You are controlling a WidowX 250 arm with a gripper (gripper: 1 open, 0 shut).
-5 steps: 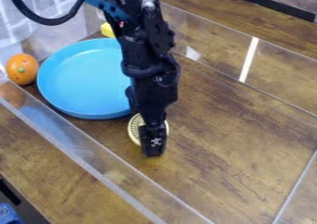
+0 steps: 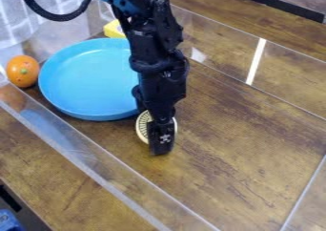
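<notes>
The black gripper (image 2: pixel 159 135) hangs low over a small pale round ribbed object (image 2: pixel 147 130) on the wooden table (image 2: pixel 242 149); its dark fingers cover much of that object. It is open, though whether the fingertips touch the object is hard to tell. A blue plate (image 2: pixel 76 77) lies just to the left, behind the gripper.
An orange (image 2: pixel 22 71) sits at the far left beside the plate. A yellow object (image 2: pixel 112 29) is partly hidden behind the arm. Clear plastic edging runs along the lower left. The right half of the table is clear.
The arm and gripper have shifted very slightly, staying over the pale round object. The pale round object has shifted slightly too.
</notes>
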